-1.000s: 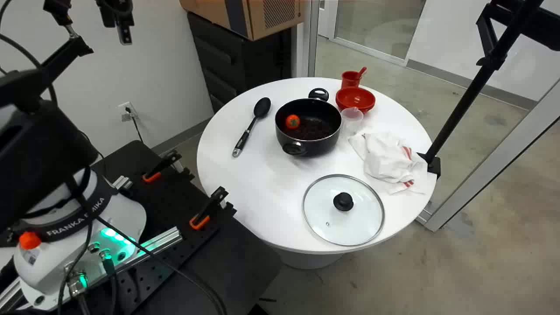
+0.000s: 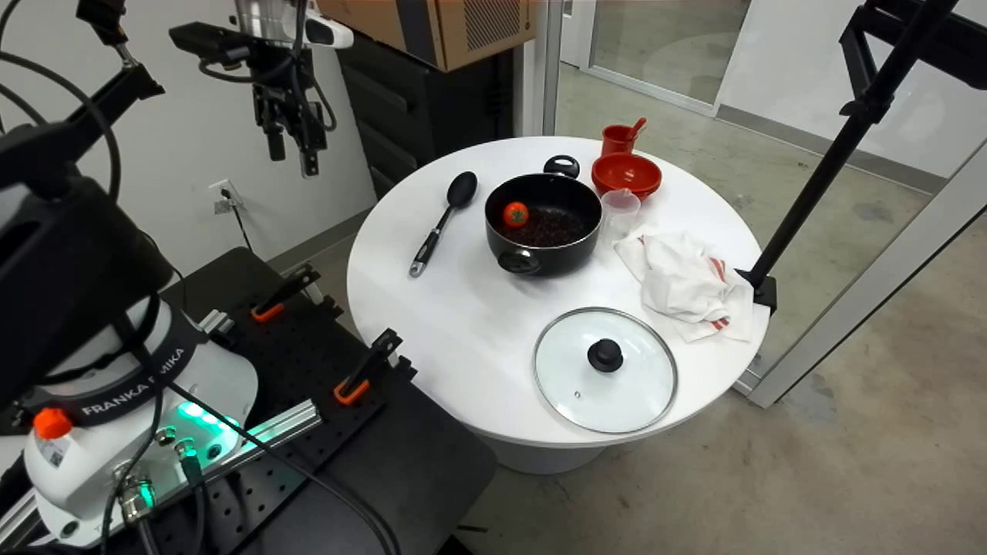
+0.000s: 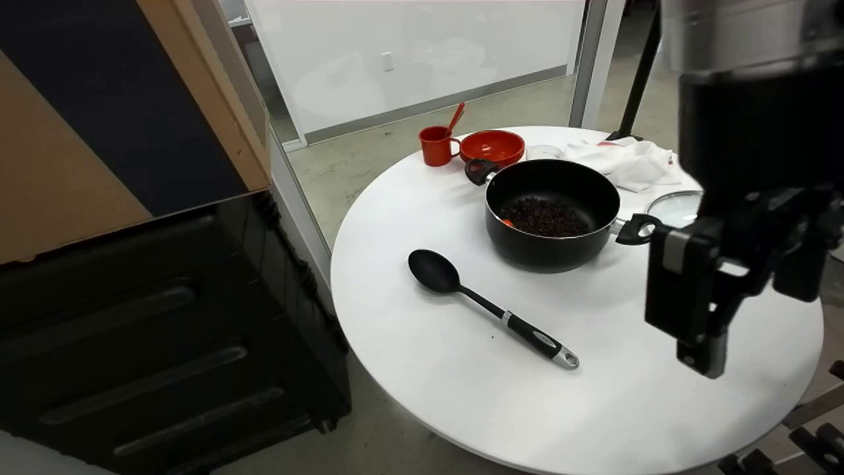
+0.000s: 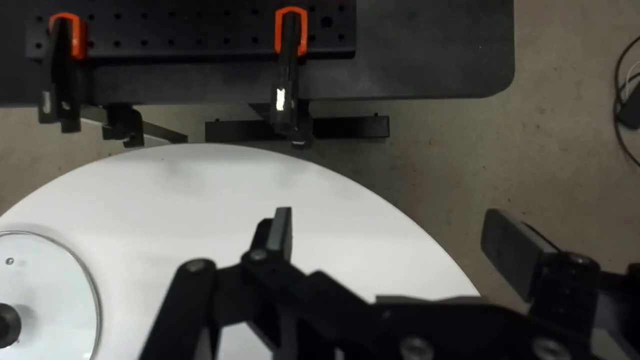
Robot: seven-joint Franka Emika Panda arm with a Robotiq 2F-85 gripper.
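High above the left side of the round table hangs my gripper, apart from everything on it. Its two fingers stand wide open in the wrist view, with nothing between them. A black pot rests on the table, dark beans inside. In the first exterior view a tomato is in the pot too. Left of the pot lies a black spoon. Nearer the table's front is a glass lid with a black knob, partly seen in the wrist view.
Beyond the pot are a red cup, a red bowl and a clear cup. A white cloth is crumpled at the right. Clamps stick out from the base bench. The table's near left stretch is bare.
My gripper has come down and to the right in the first exterior view, nearer the table. The objects on the table have not moved.
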